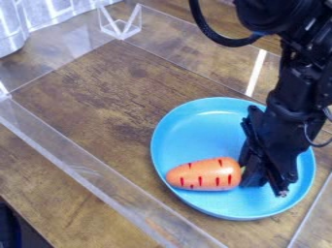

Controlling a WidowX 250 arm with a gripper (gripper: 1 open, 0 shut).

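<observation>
An orange toy carrot with dark stripes (200,174) lies in the lower left part of a round blue plate (188,136). My black gripper (251,172) is low over the plate, just right of the carrot's wide end. Its fingers look closed; whether the carrot's end touches them or sits between them is hard to tell, as the near finger hides that spot.
Clear acrylic strips (116,189) run along the lower left and back of the wooden table (97,107). A clear bracket (119,24) stands at the back left, near a white cloth (16,19). The table left of the plate is clear.
</observation>
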